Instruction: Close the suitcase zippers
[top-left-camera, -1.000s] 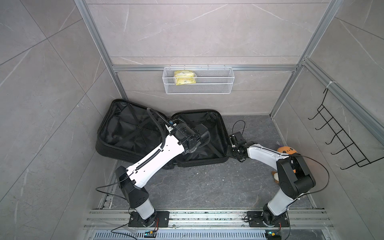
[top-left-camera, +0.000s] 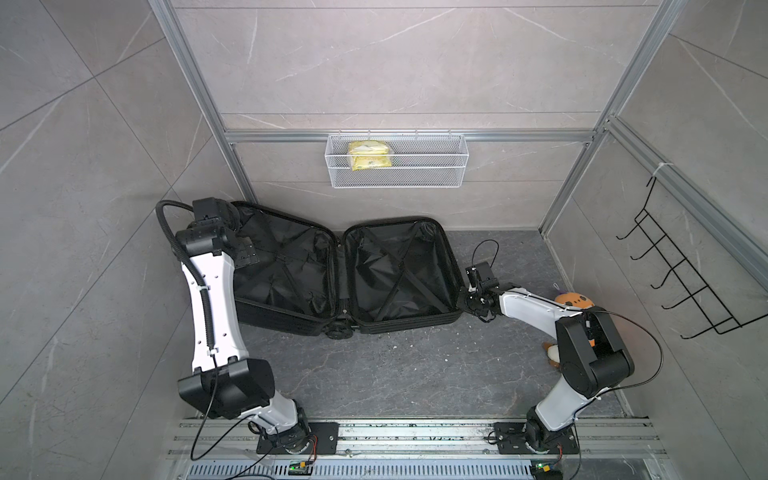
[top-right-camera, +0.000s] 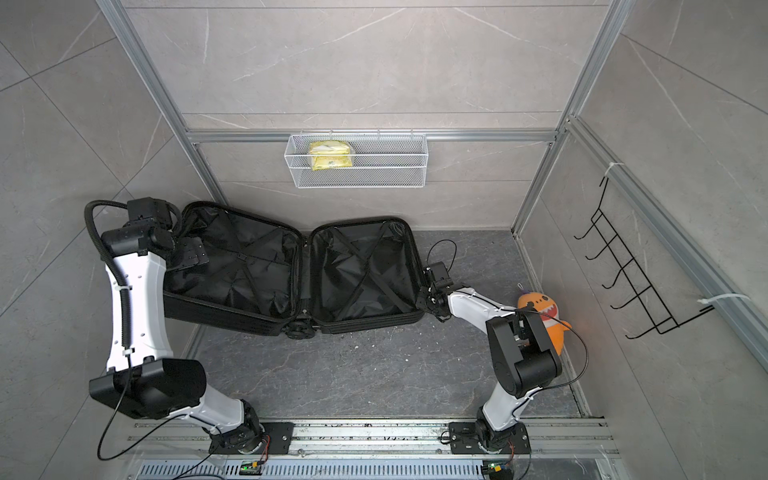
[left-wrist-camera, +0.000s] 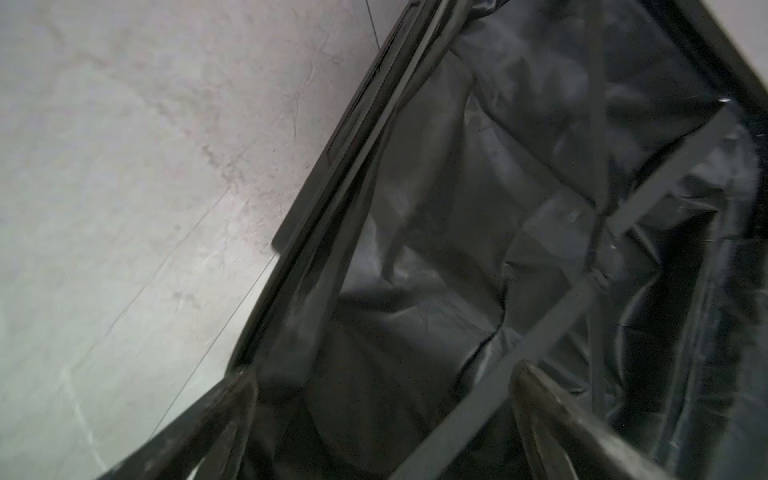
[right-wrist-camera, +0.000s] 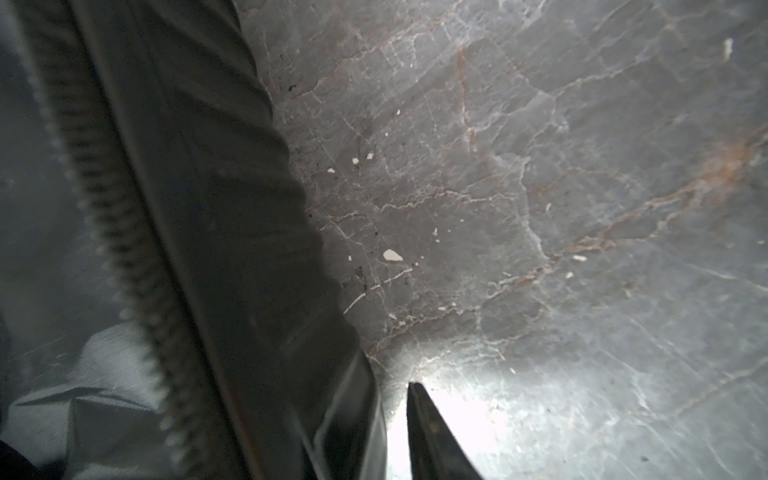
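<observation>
A black suitcase lies open and flat, left half (top-left-camera: 284, 264) and right half (top-left-camera: 396, 272). My left gripper hangs open over the outer edge of the left half, where the zip rim (left-wrist-camera: 344, 176) runs. My right gripper (top-left-camera: 468, 297) is low at the outer edge of the right half. In the right wrist view that edge's zipper teeth (right-wrist-camera: 120, 264) fill the left side, with a finger tip beside it over the floor; how far the fingers are apart I cannot tell.
A white wire basket (top-left-camera: 396, 172) with a yellow packet hangs on the back wall. An orange plush toy (top-right-camera: 542, 308) lies by the right wall below a black hook rack (top-left-camera: 680, 272). Bare floor (top-left-camera: 416, 372) spreads in front of the suitcase.
My left arm has swung from over the right half to the far left end of the suitcase. My right gripper has shifted slightly rightward.
</observation>
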